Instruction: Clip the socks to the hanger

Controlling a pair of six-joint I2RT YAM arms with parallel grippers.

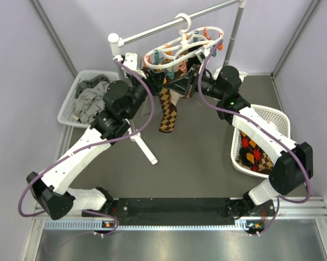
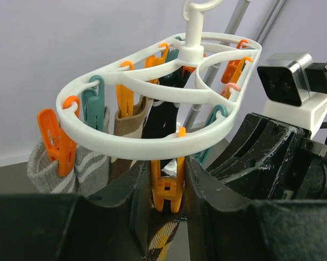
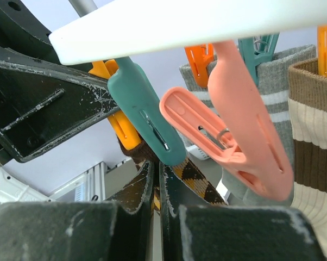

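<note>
The white clip hanger [image 1: 183,48] hangs from the rail with socks in several clips. In the left wrist view my left gripper is shut on an orange clip [image 2: 175,185] at the front of the ring. Below it dangles a brown argyle sock [image 1: 168,117]. My right gripper is shut just under a teal clip [image 3: 144,109] and a pink clip [image 3: 250,119], by the argyle sock's top; whether cloth is between its fingers is not visible. Grey, brown-striped and black socks [image 2: 90,168] hang behind.
A white basket of grey socks [image 1: 71,98] stands at the left; a basket of argyle socks [image 1: 250,152] at the right. The rack's pole [image 1: 231,38] rises behind the hanger. The grey floor between the baskets is mostly clear.
</note>
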